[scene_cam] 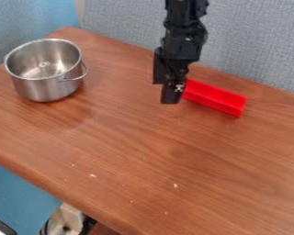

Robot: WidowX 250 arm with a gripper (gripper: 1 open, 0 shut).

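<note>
My black gripper (171,81) hangs open from the top centre of the camera view, just left of a red rectangular block (217,99) on the wooden table (150,165). Its fingers point down at the block's left end, partly in front of it; whether they touch it cannot be told. A steel pot (45,72) with wire handles stands at the upper left.
Grey padded walls run behind and left of the table. The front and right of the tabletop are clear. A blue surface lies beyond the table's left edge, with some hardware at the bottom left.
</note>
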